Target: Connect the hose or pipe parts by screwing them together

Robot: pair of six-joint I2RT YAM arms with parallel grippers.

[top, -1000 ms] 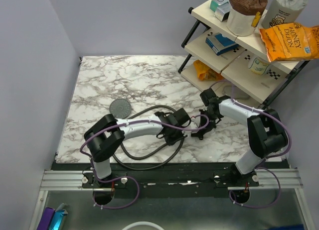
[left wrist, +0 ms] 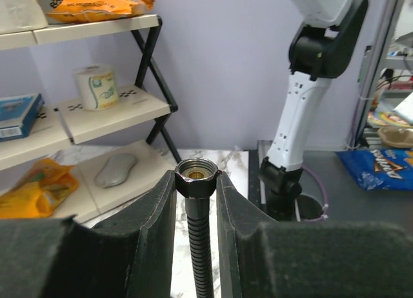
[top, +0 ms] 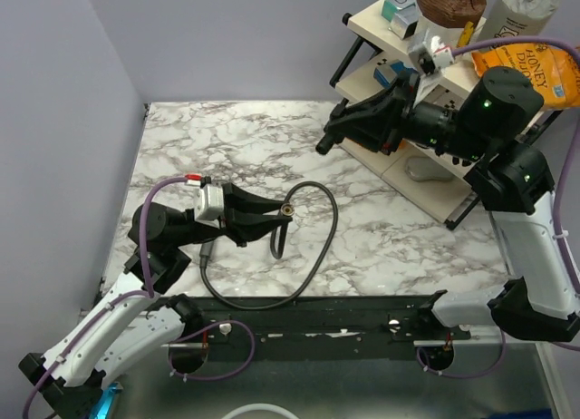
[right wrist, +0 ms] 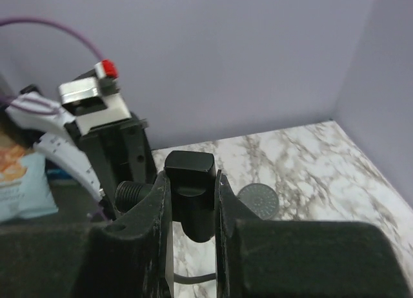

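Observation:
My left gripper [top: 279,210] is shut on the hose's end, a metal nut [left wrist: 196,179] with a brass centre, held upright with the ribbed hose [left wrist: 199,253] hanging below it. The hose [top: 322,252] loops over the marble table to the shower head's handle [top: 205,251], mostly behind my left arm in the top view; its round head [right wrist: 258,198] shows in the right wrist view. My right gripper [top: 333,133] is raised at the upper right, its fingers on a short dark fitting [right wrist: 192,191] with a threaded side piece.
A shelf rack [top: 404,188] with bags [top: 517,73], boxes [left wrist: 13,117] and a paper roll [left wrist: 97,88] fills the back right. The marble table [top: 217,138] is clear at the back left. The dark front edge [top: 299,319] runs below the arms.
Both arms have risen from low at the table's centre. My right gripper has moved up and back with the fitting; my left has lifted the hose end.

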